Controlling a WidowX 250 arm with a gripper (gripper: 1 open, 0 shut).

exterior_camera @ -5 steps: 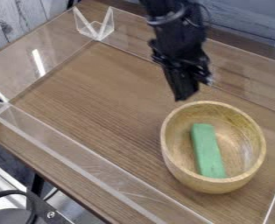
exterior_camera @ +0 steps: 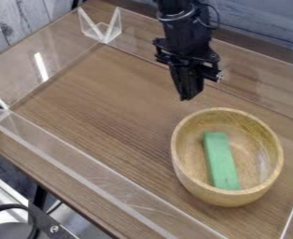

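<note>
My black gripper [exterior_camera: 187, 86] hangs over the upper middle of the table, shut, with nothing visible between its fingers. It is above and behind a round wooden bowl [exterior_camera: 258, 140], apart from it. A green block [exterior_camera: 220, 159] lies lengthwise inside the bowl.
The wooden table [exterior_camera: 87, 112] is bare on the left and middle. A clear angular plastic piece [exterior_camera: 101, 26] is at the back left. Cables show in the bottom left corner. The right of the table behind the bowl is free.
The gripper has moved slightly back and to the left since about a second ago. The bowl and green block look unmoved.
</note>
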